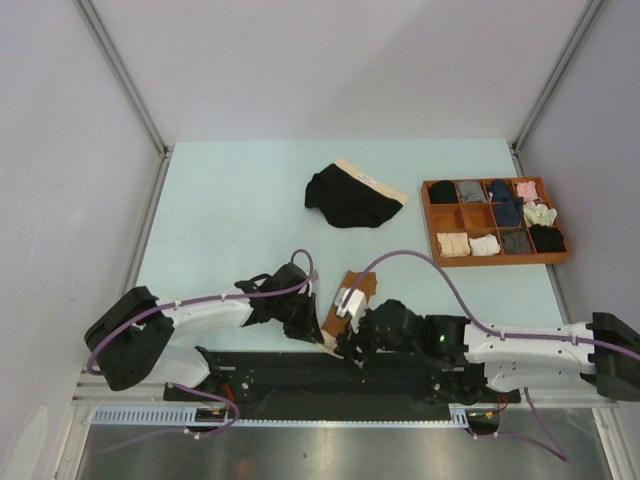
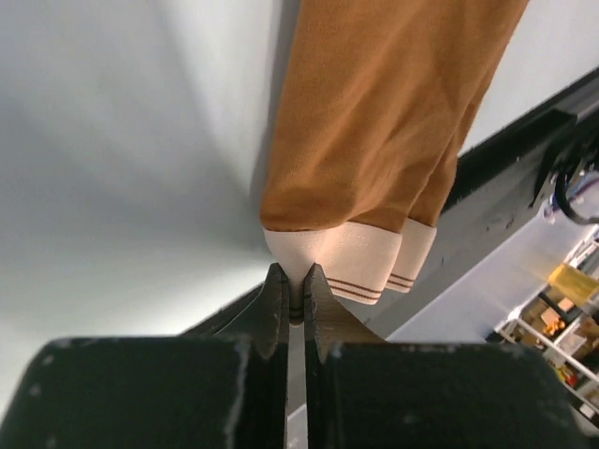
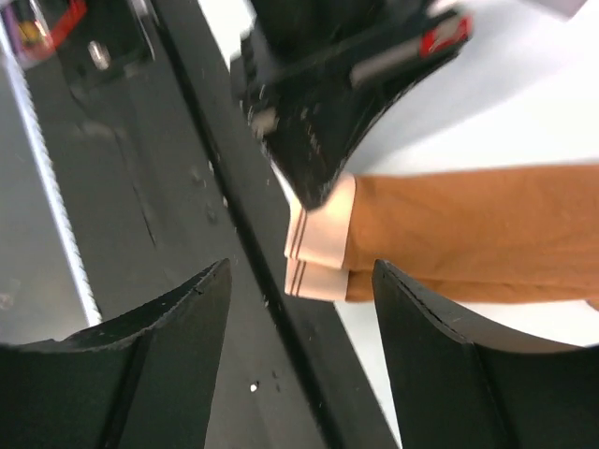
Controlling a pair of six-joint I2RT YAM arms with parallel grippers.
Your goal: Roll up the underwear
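Brown underwear with a cream, striped band (image 1: 350, 292) lies folded long at the table's front edge. My left gripper is shut on the band's corner, seen at the bottom of the brown cloth (image 2: 384, 103) in the left wrist view. My right gripper (image 1: 350, 340) is open and low over the front edge, near the band. In the right wrist view, the band (image 3: 320, 229) lies between and beyond my open right fingers, with the left gripper above it.
A black garment with cream band (image 1: 350, 200) lies at the back middle. A wooden divided box (image 1: 450, 260) of folded clothes stands at the back right. The left part of the table (image 1: 210, 220) is clear.
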